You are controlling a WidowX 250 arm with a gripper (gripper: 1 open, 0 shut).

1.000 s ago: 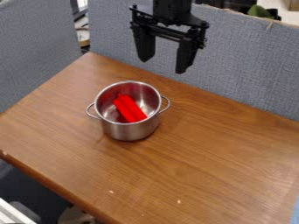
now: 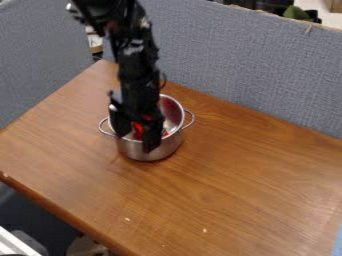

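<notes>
A steel pot [image 2: 150, 147] with two side handles stands on the wooden table, left of centre. My black gripper [image 2: 136, 126] is just above it, open, its fingers in front of a red object [image 2: 138, 130] that is mostly hidden behind them. Whether they touch it cannot be told.
The wooden table [image 2: 247, 185] is clear to the right and front of the pot. Grey padded walls [image 2: 247, 60] stand along the back and left, and the table's front-left edge drops to a dark gap.
My gripper has come down and leftward from above the back of the table to just over the pot, now covering much of the red object.
</notes>
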